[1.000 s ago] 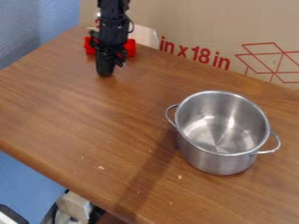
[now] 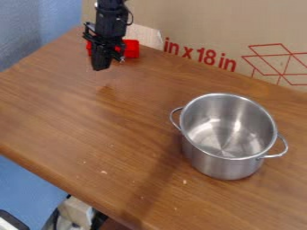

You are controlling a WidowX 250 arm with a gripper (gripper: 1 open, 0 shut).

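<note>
My black gripper [image 2: 100,58] hangs at the back left of the wooden table, in front of a red object [image 2: 129,48] that it partly hides. Its fingers look shut, with nothing visible between them, though they are small and dark in this view. A steel pot [image 2: 225,157] with two wire handles stands upright at the right.
The wooden table [image 2: 84,126] is clear in its middle and left. A cardboard panel [image 2: 240,36] with red print stands along the back. A white object lies behind the red one. Blue surfaces border the table at the left.
My gripper has risen and shifted slightly left, away from the spot on the table where it was low. The pot is unmoved.
</note>
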